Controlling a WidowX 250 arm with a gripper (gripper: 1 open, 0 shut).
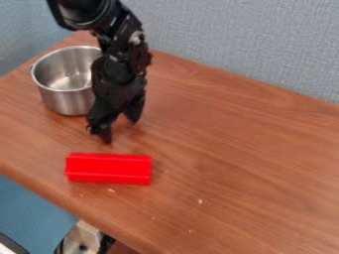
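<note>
A red rectangular block (109, 169) lies on the wooden table near its left front edge. Above it hangs my black gripper (110, 127), open and apart from the block, with nothing visible between its fingers. A steel pot (59, 84) stands behind and to the left, partly hidden by the arm.
The wooden table (245, 159) is clear across its middle and right. A grey wall runs along the back, and the table's left edge drops to a blue surface.
</note>
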